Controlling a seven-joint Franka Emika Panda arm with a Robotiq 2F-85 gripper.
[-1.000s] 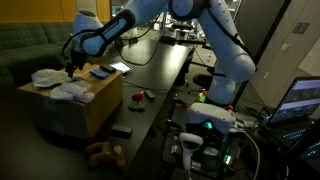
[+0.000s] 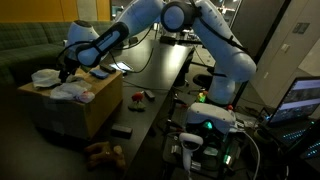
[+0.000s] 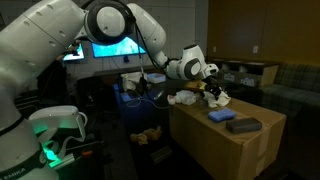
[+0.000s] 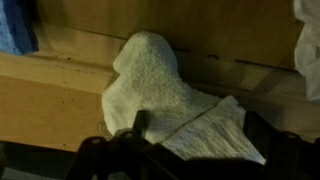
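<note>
Below my gripper in the wrist view lies a crumpled white cloth (image 4: 165, 85), spread across a seam in the brown box top. The dark fingers (image 4: 138, 122) stand well apart at the lower edge, over the cloth; contact cannot be judged. Part of another white cloth (image 4: 310, 48) shows at the right edge, and a blue cloth (image 4: 14, 28) in the upper left corner. From outside, my gripper (image 2: 64, 72) is low over the box, among the white cloths (image 2: 73, 90), its tips hard to make out.
The cardboard box (image 3: 205, 142) carries the cloths, with a dark flat object (image 3: 243, 126) beside the blue cloth. A green-grey sofa (image 2: 30, 45) stands behind it. Brown gloves or similar soft things (image 2: 105, 155) lie on the dark floor.
My arm has shifted left over the box, bringing the gripper toward the white cloths at its left end. The cloths look much the same.
</note>
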